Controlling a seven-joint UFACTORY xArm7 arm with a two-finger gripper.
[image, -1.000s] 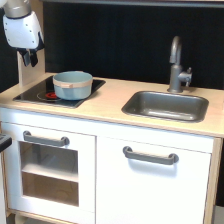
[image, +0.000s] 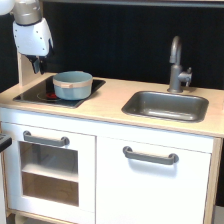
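Observation:
A blue-grey pot (image: 72, 88) with a pale band and rim stands upright on the black cooktop (image: 40, 99) at the left of the counter. Part of a red-lit burner (image: 51, 94) shows at the pot's left side. The white arm reaches in from the upper left, its dark gripper (image: 39, 67) pointing down. In this view it hangs above and left of the pot, apart from it. The fingers are too small and dark against the black backdrop to show how they stand, and nothing is seen hanging from them.
To the right, a sink (image: 165, 105) is set into the wooden counter (image: 118, 97), with a tall grey faucet (image: 177, 68) behind it. Bare counter lies between cooktop and sink. Below are a shut oven door (image: 42, 141) and a white cabinet door (image: 150, 185).
My gripper has moved right and down, closer to the pot in the view. The pot has stayed in place.

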